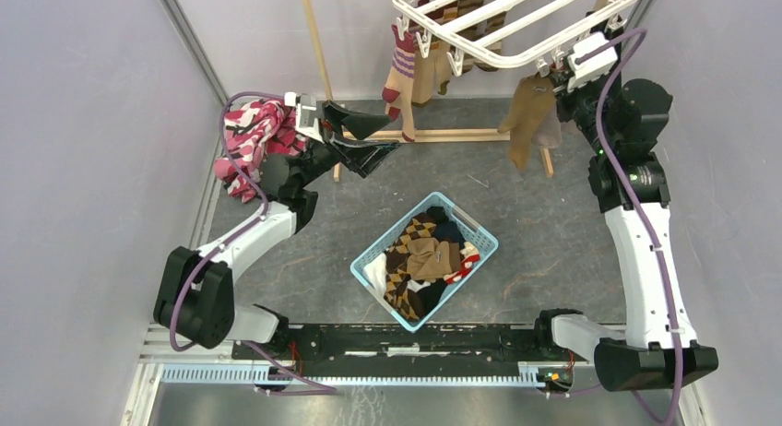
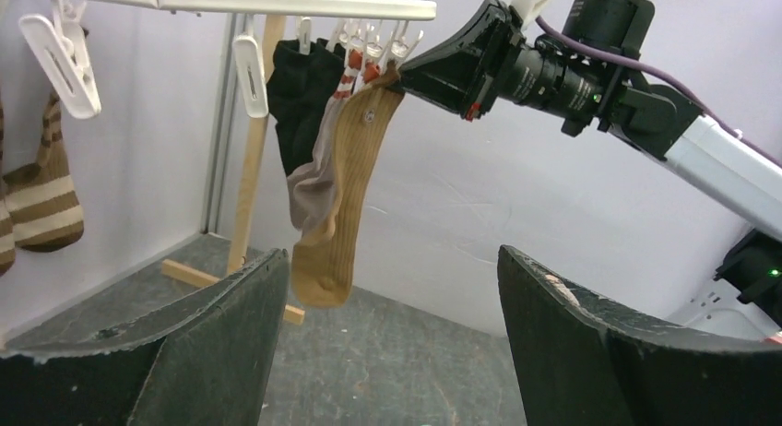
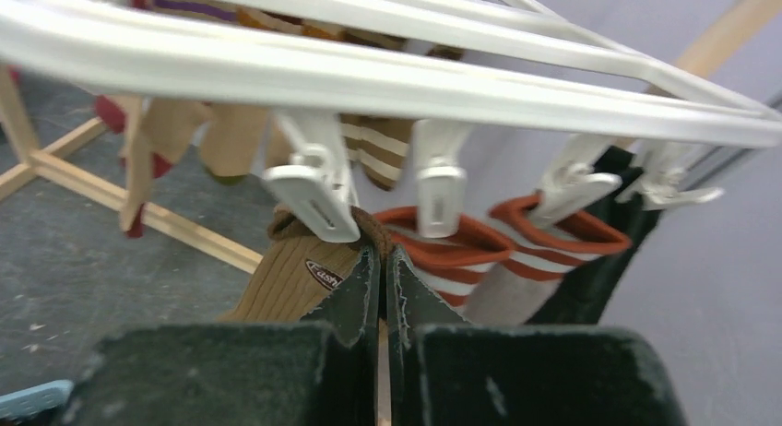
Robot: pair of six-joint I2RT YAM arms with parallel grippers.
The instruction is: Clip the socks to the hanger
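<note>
From the white hanger point(image 1: 516, 29) at the top right, several socks hang on clips. A brown sock hangs at its right side; in the right wrist view its cuff runs up to a white clip point(image 3: 313, 203). My right gripper is shut on the brown sock's cuff just below that clip. Left of the hanger, my left gripper point(image 1: 378, 142) is open and empty, near a striped pink sock point(image 1: 402, 80) but apart from it. In the left wrist view free clips point(image 2: 249, 76) show on the hanger's near bar.
A blue basket point(image 1: 364, 265) with loose socks stands on the grey floor in the middle. A red and pink patterned cloth point(image 1: 249, 140) lies at the back left. The hanger's wooden stand point(image 1: 443, 135) rests on the floor behind. Floor around the basket is clear.
</note>
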